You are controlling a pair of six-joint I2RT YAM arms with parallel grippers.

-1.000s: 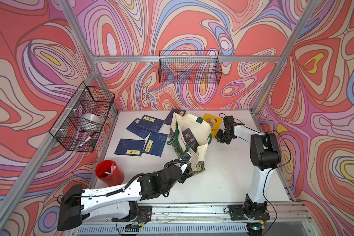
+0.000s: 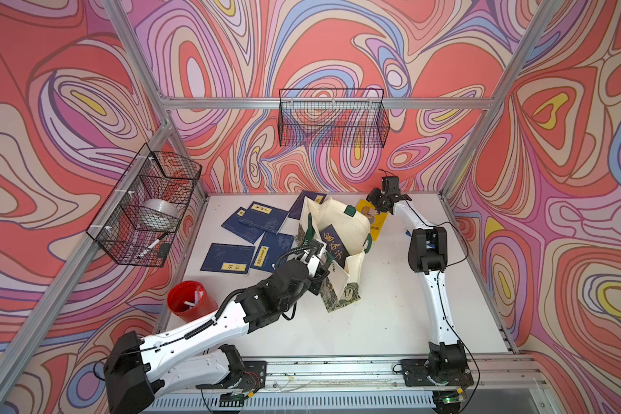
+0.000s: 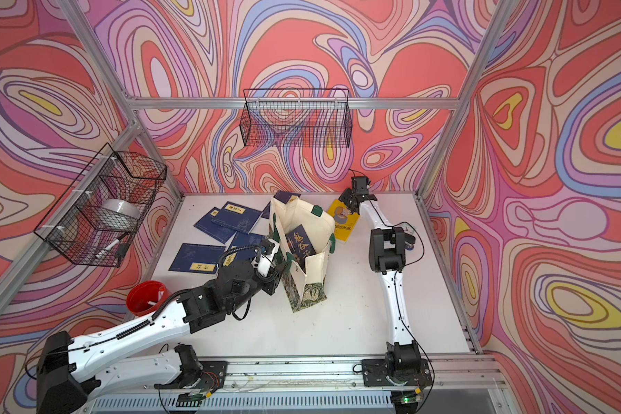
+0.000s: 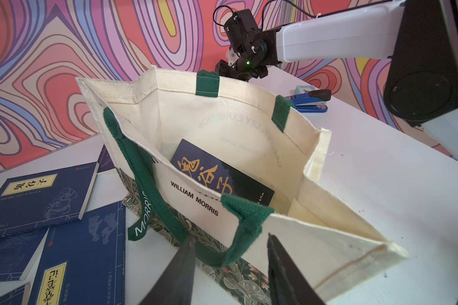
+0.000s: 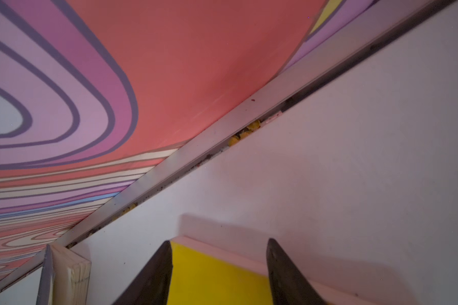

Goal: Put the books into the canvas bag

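Observation:
A cream canvas bag [image 2: 352, 220] stands open mid-table, a dark blue book [image 4: 221, 170] with gold lettering inside. My left gripper is at the bag's left near side by the green handle [image 4: 160, 198], its fingers apart with nothing clearly between them. My right gripper is open over a yellow book [image 5: 213, 279] at the back of the table, right of the bag. Several dark blue books [image 2: 267, 215] lie left of the bag.
A red bucket [image 2: 179, 296] stands at the front left. A blue stapler [image 4: 308, 107] lies at the back right. Wire baskets hang on the back and left frames. The front right of the table is clear.
My right gripper has moved toward the back of the table and left, over the yellow book. The left arm has risen and moved toward the back, to the bag's left side.

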